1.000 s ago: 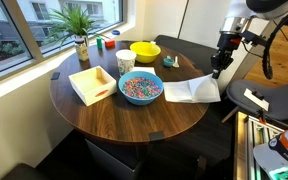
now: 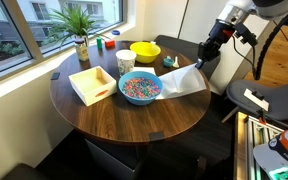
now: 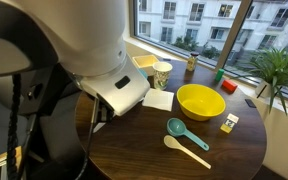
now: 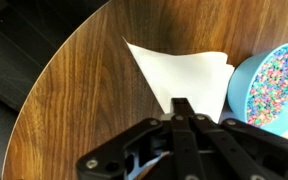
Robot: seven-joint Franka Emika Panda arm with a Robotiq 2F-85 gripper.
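A white cloth or paper sheet (image 2: 184, 82) lies partly on the round wooden table, to the right of the blue bowl in exterior view 1. One corner of it rises to my gripper (image 2: 199, 65), which is shut on that corner. From the wrist, the sheet (image 4: 187, 75) spreads out beneath the fingertips and its far edge reaches the bowl. The blue bowl (image 4: 249, 82) holds small colourful pieces. In exterior view 2 the arm hides the fingers, and a flat part of the sheet (image 3: 159, 99) shows beside it.
A yellow bowl (image 3: 200, 103), a teal spoon (image 3: 187, 132) and a wooden spoon (image 3: 186, 149) lie across the table. A cream box (image 2: 92, 84), a patterned cup (image 2: 126, 62) and a plant (image 2: 76, 24) stand near the window side. The table's front is clear.
My gripper has moved left in exterior view 1, toward the blue bowl, and the sheet's raised corner has come along with it. The other objects have stayed put.
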